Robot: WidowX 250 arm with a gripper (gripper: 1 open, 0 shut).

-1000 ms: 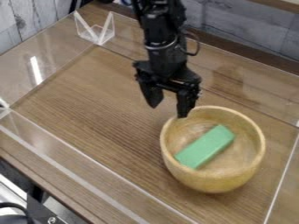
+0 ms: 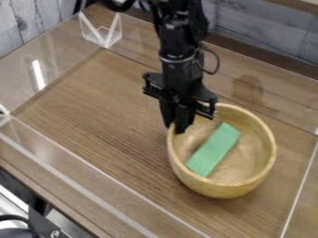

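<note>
The dark robot arm comes down from the top centre to my gripper (image 2: 174, 113), whose fingers reach the back left rim of a cream-coloured bowl (image 2: 255, 177) on the wooden table (image 2: 87, 139). A green rectangular object (image 2: 218, 149) lies tilted inside the bowl. Whether the fingers grip the rim, and how far they are apart, I cannot tell.
The table is bare to the left and behind on the right. A white wire or plastic piece (image 2: 102, 28) is at the back left edge. A dark cable shows at the bottom left corner.
My gripper has come forward and down to the bowl's rim since a second ago. The bowl sits in roughly the same place.
</note>
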